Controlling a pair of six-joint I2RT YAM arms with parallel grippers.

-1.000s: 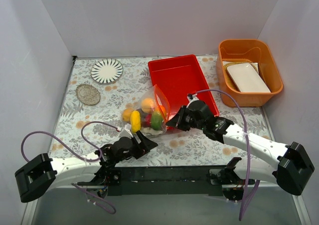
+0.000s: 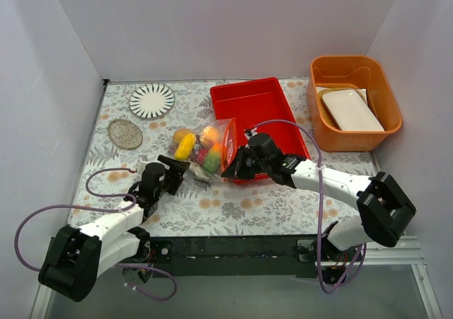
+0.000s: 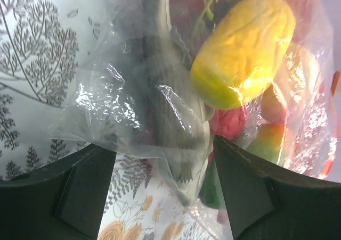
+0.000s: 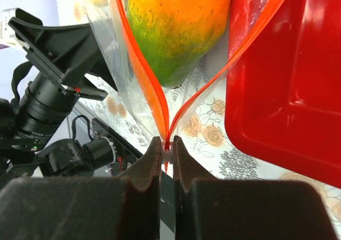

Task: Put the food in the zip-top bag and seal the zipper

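Observation:
The clear zip bag holds several foods: a yellow piece, orange ones, a red one, a green-orange mango and a long pale item. Its orange zipper forms a V narrowing to my right gripper, whose fingertips are close together on the zipper's end at the bag's front right. My left gripper is open at the bag's left front, under a fold of clear plastic, with the long pale item ahead between its fingers.
A red tray lies behind and right of the bag. An orange bin with a white tray stands at the back right. Two plates lie at the back left, with free table around them.
Both arms have moved leftward, the left one also toward the back. The bag's food has shifted mainly toward the back, and the zipper stands more upright in the top view.

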